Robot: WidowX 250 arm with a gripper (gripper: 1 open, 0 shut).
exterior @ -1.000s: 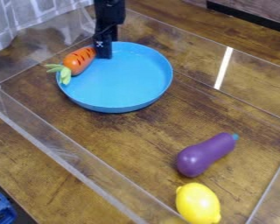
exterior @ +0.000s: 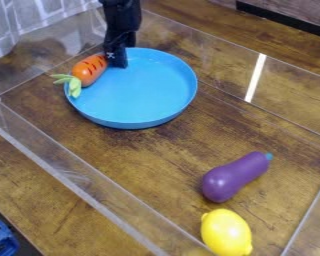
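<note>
A toy carrot (exterior: pixel 89 70) with a pale green top lies on the left rim of the blue plate (exterior: pixel 143 95), near the back of the wooden surface. My dark gripper (exterior: pixel 115 52) hangs from the top of the view just beside the carrot's narrow tip, low at the plate's back left edge. It is open; its fingertips are small and dark, partly hard to make out.
A purple eggplant (exterior: pixel 232 178) and a yellow lemon (exterior: pixel 226 232) lie at the front right. Clear plastic walls edge the work area. The wood between the plate and the eggplant is bare.
</note>
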